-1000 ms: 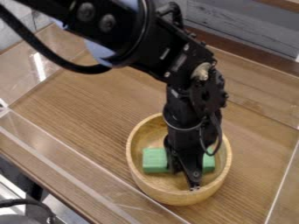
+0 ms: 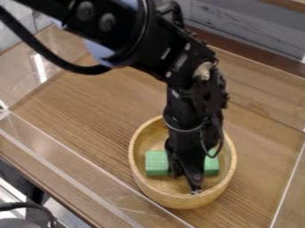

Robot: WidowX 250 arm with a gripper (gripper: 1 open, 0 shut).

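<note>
My black gripper [image 2: 193,175] reaches down into a round wooden bowl [image 2: 156,190] in the lower middle of the camera view. Inside the bowl, green pieces [image 2: 156,163] show on both sides of the gripper's fingers. The gripper hides the middle of the green, so I cannot tell whether it is one object or two, or whether anything is between the fingertips.
The bowl stands on a wooden surface [image 2: 89,111] with open room to the left and behind it. A clear edge strip runs along the near left, with dark cables at the lower left corner. A raised wooden ledge runs along the back.
The arm and gripper have shifted very slightly within the bowl; the bowl and green pieces look nearly unchanged.
</note>
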